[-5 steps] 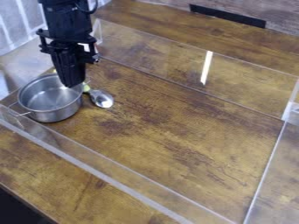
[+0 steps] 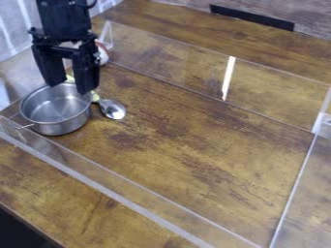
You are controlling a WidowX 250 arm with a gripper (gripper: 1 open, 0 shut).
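A dark robot gripper hangs at the upper left, its fingers pointing down just above the rear of a metal pot; its shape is hard to read against its dark body. The pot has a wire handle at the left. A spoon with a shiny bowl lies to the right of the pot, its light greenish handle reaching back behind the gripper, partly hidden.
Clear plastic walls surround the wooden work surface. The middle and right of the surface are bare. Something white and red stands behind the gripper at the back left, mostly hidden.
The gripper has moved a little left and, since a second ago, slightly higher away from the pot. The pot and spoon look unmoved.
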